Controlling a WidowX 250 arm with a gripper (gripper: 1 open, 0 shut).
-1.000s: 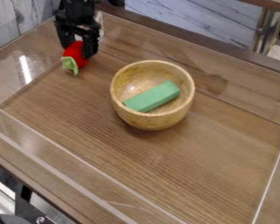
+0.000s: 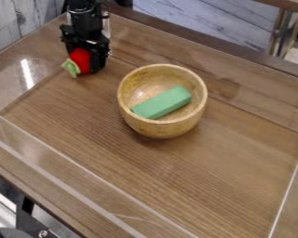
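Note:
The black gripper (image 2: 86,46) reaches down at the upper left over a small red object (image 2: 81,59) with a pale green part (image 2: 71,68). Its dark fingers overlap the red object, and I cannot tell whether they are shut on it. A wooden bowl (image 2: 135,86) stands right of centre, with a green block (image 2: 162,102) inside it.
The wooden table (image 2: 164,181) is clear across the front and right. A wall (image 2: 21,23) borders it at the upper left, and a shelf edge (image 2: 264,9) juts in at the top right.
The gripper has moved slightly down and now covers more of the red object. The bowl and green block have not moved.

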